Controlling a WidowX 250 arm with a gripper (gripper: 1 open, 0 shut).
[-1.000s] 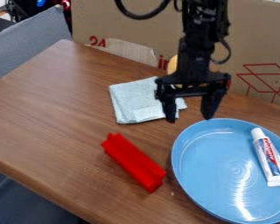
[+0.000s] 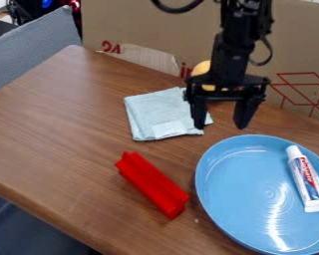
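My gripper (image 2: 221,120) hangs open over the back of the table, just beside a folded pale cloth (image 2: 161,117), with its fingers apart. A yellow object (image 2: 201,67) shows partly behind the arm. A red elongated block (image 2: 153,183) lies at the front middle. A blue plate (image 2: 242,204) at the right holds a tube of toothpaste (image 2: 306,177).
The wooden table (image 2: 56,129) has clear room on the left. A cardboard barrier (image 2: 149,25) stands along the back. A grey padded surface (image 2: 23,60) is beyond the left edge.
The gripper has shifted slightly up toward the back of the table. The cloth, red block, plate and tube have not moved.
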